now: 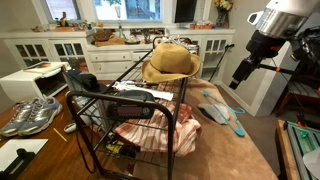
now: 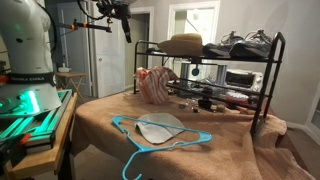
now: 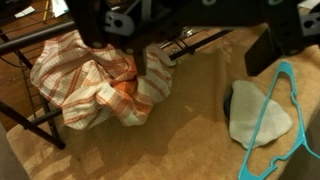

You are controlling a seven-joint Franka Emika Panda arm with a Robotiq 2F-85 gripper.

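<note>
My gripper hangs high above the table, its dark fingers (image 3: 263,53) wide apart with nothing between them in the wrist view. In exterior view 1 the gripper (image 1: 258,70) is at the upper right, clear of everything. Below it lie a blue hanger (image 3: 262,125) and a pale, flat cap-like item (image 3: 255,117), the hanger partly over or against it. A red-and-white checked cloth (image 3: 100,80) is bunched by the black wire rack (image 2: 270,80). On the rack's top rests a tan hat (image 1: 170,63).
Grey shoes (image 2: 250,45) appear on the rack in exterior view 2, at its other end from the hat. The pale, flat cap-like item lies under the hanger, with bare room around it. A white toaster oven (image 1: 32,85) stands behind the rack.
</note>
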